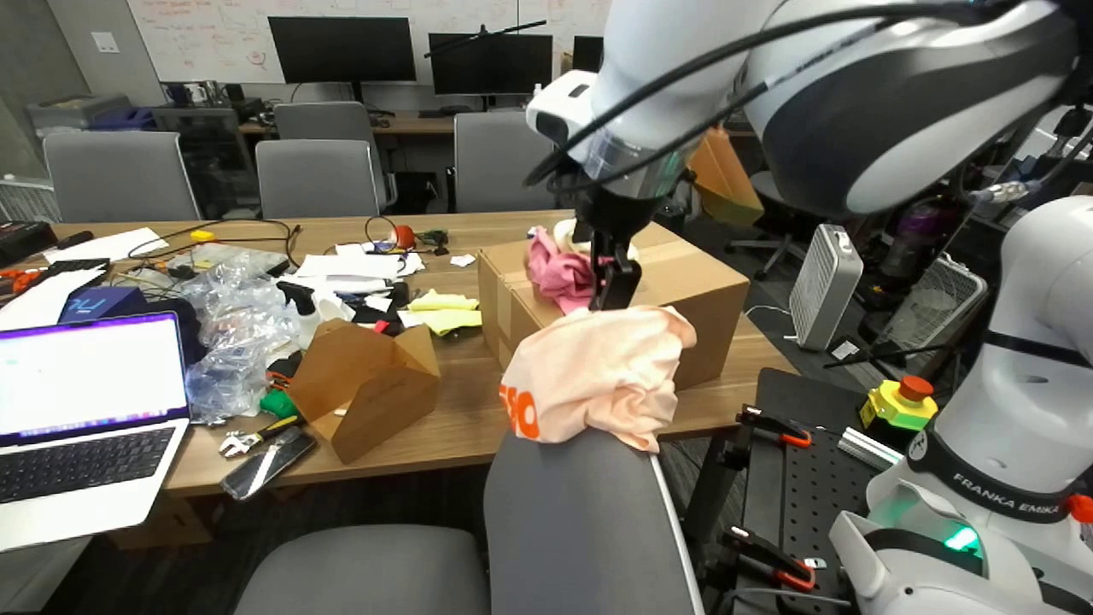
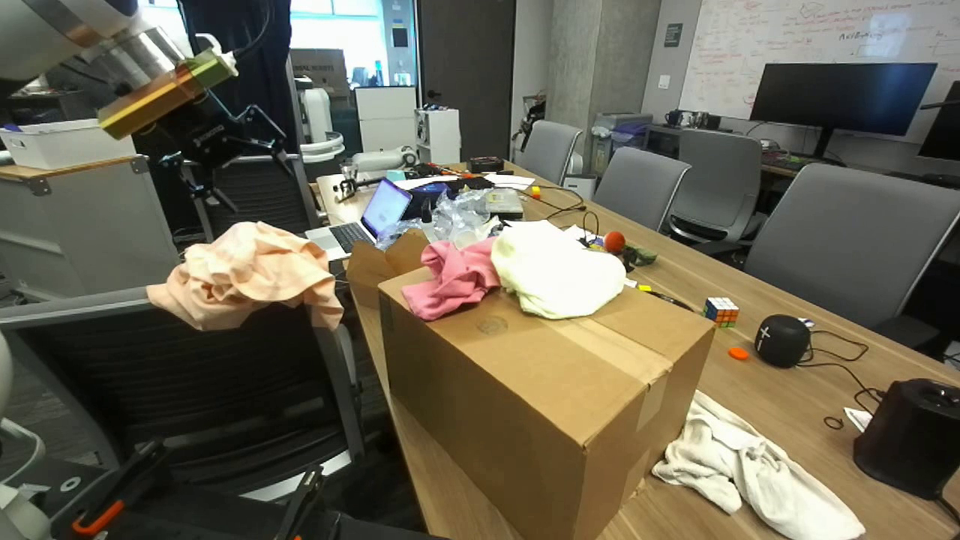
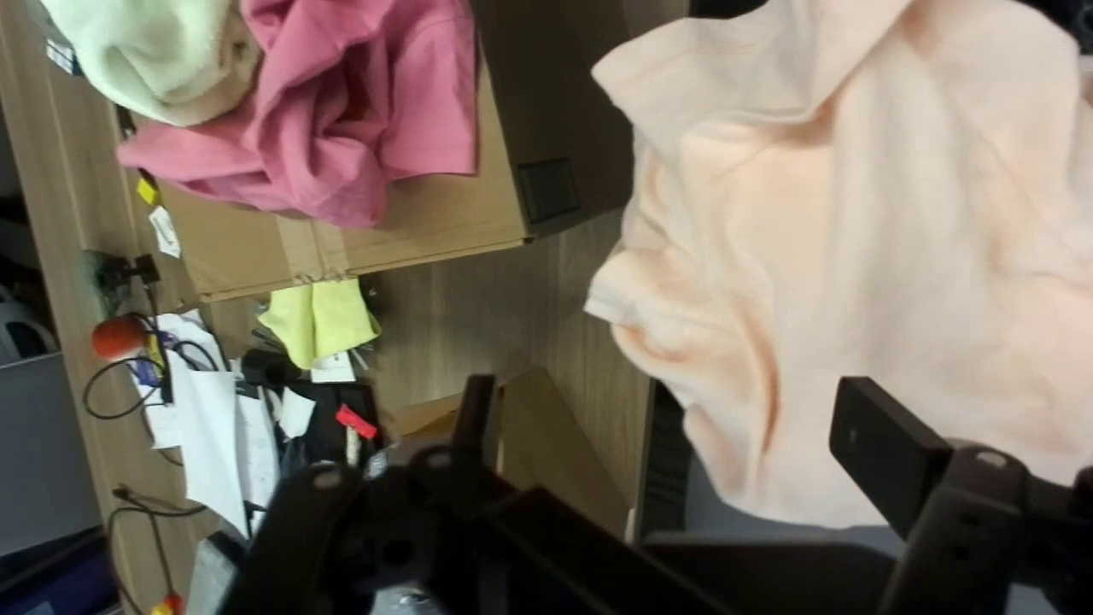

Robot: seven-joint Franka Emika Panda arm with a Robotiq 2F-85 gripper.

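Note:
A peach cloth [image 1: 604,371] with orange lettering lies draped and crumpled over the top of the grey chair's back [image 1: 584,512]. Above it hangs my gripper [image 2: 254,180], its fingers spread and clear of the cloth. In the wrist view the peach cloth [image 3: 871,266] fills the right side, beyond the open fingers [image 3: 886,446], and nothing is held between them. A pink cloth [image 2: 459,277] and a cream cloth [image 2: 553,270] rest side by side on the large cardboard box [image 2: 504,387].
The big box stands on the wooden table [image 1: 461,410] beside the chair. A small open cardboard box [image 1: 379,384], a laptop [image 1: 92,410] and loose clutter crowd the table's other end. A white cloth [image 2: 756,468] lies by the big box.

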